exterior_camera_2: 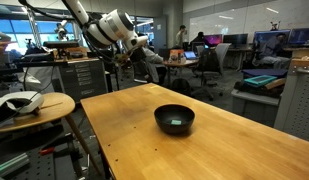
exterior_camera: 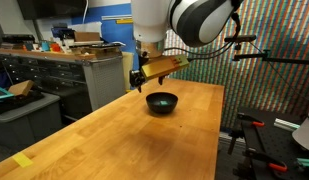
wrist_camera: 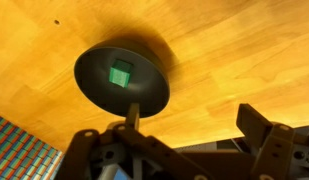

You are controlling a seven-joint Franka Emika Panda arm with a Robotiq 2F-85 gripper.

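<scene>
A black bowl [exterior_camera: 162, 104] rests on the wooden table, upright, and also shows as a dark bowl [exterior_camera_2: 174, 120] in exterior view 2. Inside it lies a small green block [wrist_camera: 120, 72], seen from above in the wrist view. My gripper [exterior_camera: 160, 72] hangs in the air above the table, clear of the bowl. Its fingers are spread wide, with only bare table between the fingertips in the wrist view, where the bowl sits toward the upper left.
Bare wooden tabletop [exterior_camera: 109, 140] stretches around the bowl on most sides. The wrist view shows a multicoloured patterned surface [wrist_camera: 19, 145] beyond the table's edge at lower left. Shelves and cabinets stand off the table.
</scene>
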